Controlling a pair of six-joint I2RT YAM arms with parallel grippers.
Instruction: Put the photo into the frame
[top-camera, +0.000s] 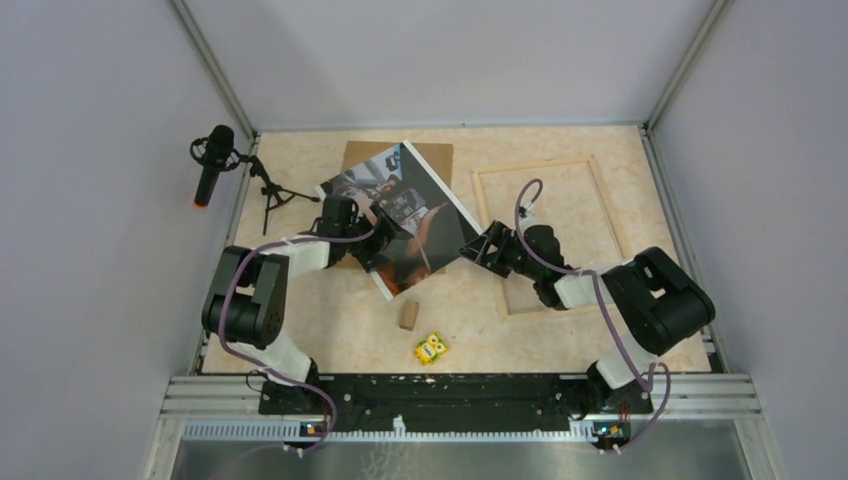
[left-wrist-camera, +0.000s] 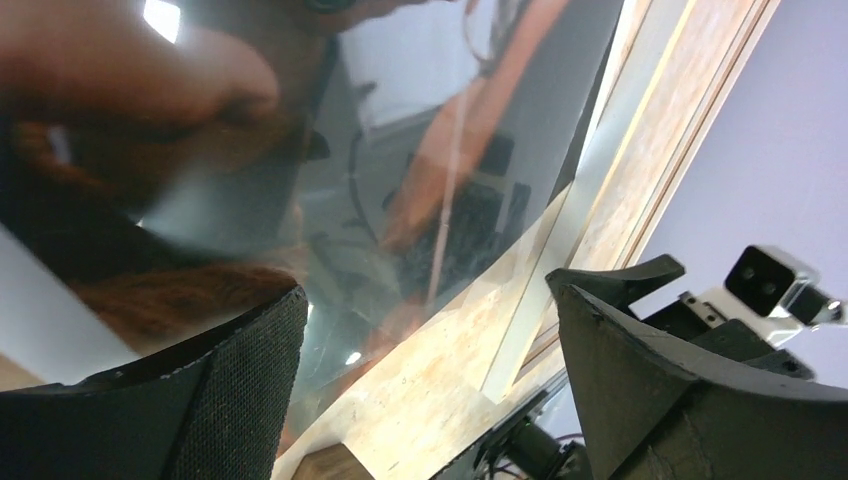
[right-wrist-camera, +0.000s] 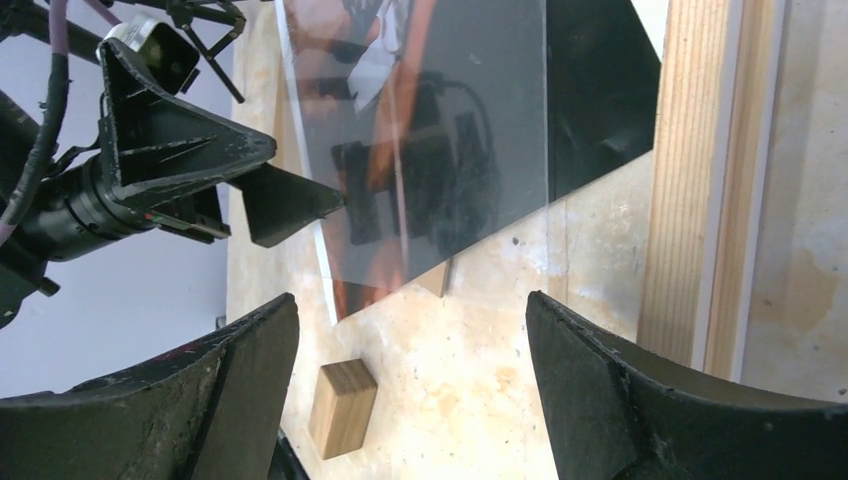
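The glossy dark photo (top-camera: 425, 222) with white borders lies askew on a brown cardboard sheet (top-camera: 432, 153). A clear pane (right-wrist-camera: 470, 170) seems to cover part of it in the right wrist view. To the right is the light wooden frame (top-camera: 535, 163), flat on the table. My left gripper (top-camera: 390, 230) is over the photo; its fingers (left-wrist-camera: 245, 370) stand apart and hold nothing. At the photo's right corner, beside the frame's left bar (right-wrist-camera: 690, 180), my right gripper (top-camera: 478, 250) is open. Its fingers (right-wrist-camera: 235, 375) have an empty gap between them.
A small wooden block (top-camera: 409, 315) and a yellow packet (top-camera: 431, 348) lie near the table's front. A black stand (top-camera: 270, 190) with a dark cylinder is at the far left. The table between block and frame is clear.
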